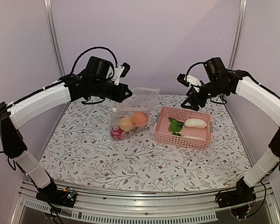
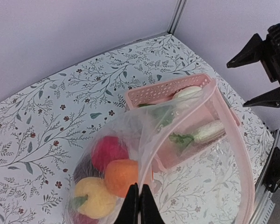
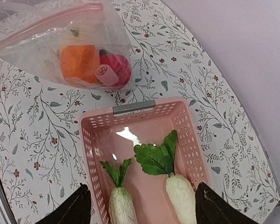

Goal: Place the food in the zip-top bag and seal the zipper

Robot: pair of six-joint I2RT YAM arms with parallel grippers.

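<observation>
The clear zip top bag [image 1: 142,99] stands on the table with its mouth spread wide. Inside it are an orange food piece [image 2: 121,176], a yellow one [image 2: 94,198] and two red ones [image 2: 109,153]. My left gripper is shut on the bag's rim. Two white radishes with green leaves lie in the pink basket: one radish [image 3: 181,198] on the right, another radish [image 3: 122,205] on the left in the right wrist view. Above the basket, my right gripper is open, its fingers apart and empty, not touching either radish.
The pink basket [image 1: 182,141] sits just right of the bag, its grey handle [image 3: 134,107] facing the bag. Patterned table surface [image 1: 130,163] is clear in front of both.
</observation>
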